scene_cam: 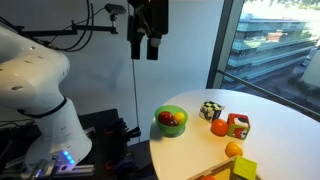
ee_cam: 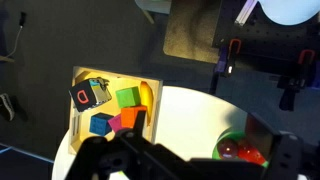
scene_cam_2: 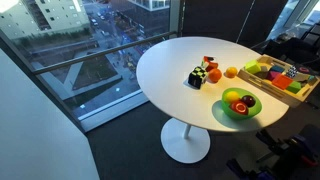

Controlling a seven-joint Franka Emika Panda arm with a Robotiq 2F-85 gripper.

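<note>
My gripper (scene_cam: 144,50) hangs high above the floor side of the table in exterior view 1, open, its two dark fingers apart with nothing between them. A green bowl (scene_cam: 170,130) with red and yellow-green fruit stands on the white table, below and to the right of the gripper. The same bowl (scene_cam_2: 236,116) is near the table edge in exterior view 2, holding a yellow, a red and a dark fruit. At the lower right of the wrist view, the bowl (ee_cam: 222,143) is partly hidden by a finger.
A wooden tray (ee_cam: 92,74) of colourful blocks sits on the table. Near the bowl are a black patterned block (scene_cam_2: 197,78), a red-orange round fruit (scene_cam_2: 214,76), a red box (scene_cam: 238,125) and an orange (scene_cam: 233,149). The table's window side (scene_cam_2: 165,75) is clear.
</note>
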